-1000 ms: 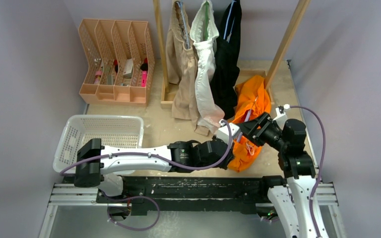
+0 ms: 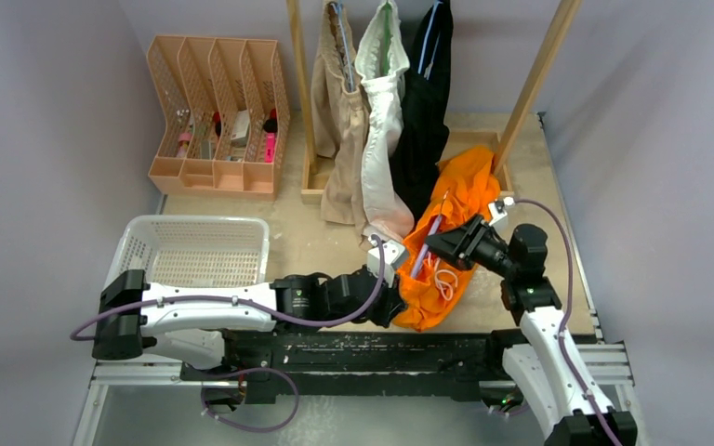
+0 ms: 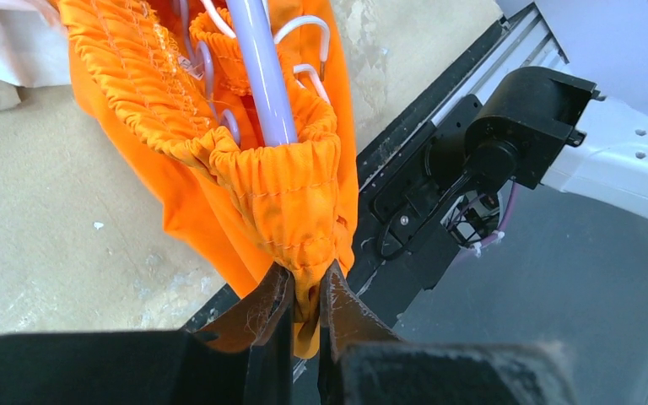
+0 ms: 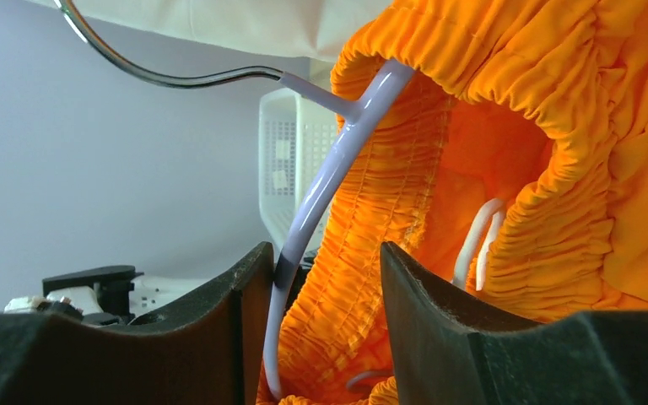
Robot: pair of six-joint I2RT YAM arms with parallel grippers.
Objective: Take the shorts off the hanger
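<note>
The orange shorts (image 2: 470,186) lie stretched across the table at centre right, their gathered waistband (image 3: 283,190) facing the front. In the left wrist view, my left gripper is shut on one end of that waistband, with cloth bunched between its fingers. A lilac hanger (image 3: 261,80) still runs into the waist opening, and its metal hook (image 4: 186,82) sticks out clear of the cloth. Around the bar stands my right gripper, its fingers apart; the bar runs close against the left finger (image 4: 249,295). White drawstrings (image 2: 445,280) hang loose at the waist.
Beige (image 2: 342,139), white (image 2: 382,139) and black garments (image 2: 421,121) hang on the wooden rack (image 2: 530,79) behind. An empty white basket (image 2: 258,243) stands at left, below a pink organizer (image 2: 214,177). Bare table shows between basket and shorts.
Both arms have shifted left, the left one farther, carrying the waistband end with it. The front of the orange shorts has been drawn left and spreads wider between the grippers.
</note>
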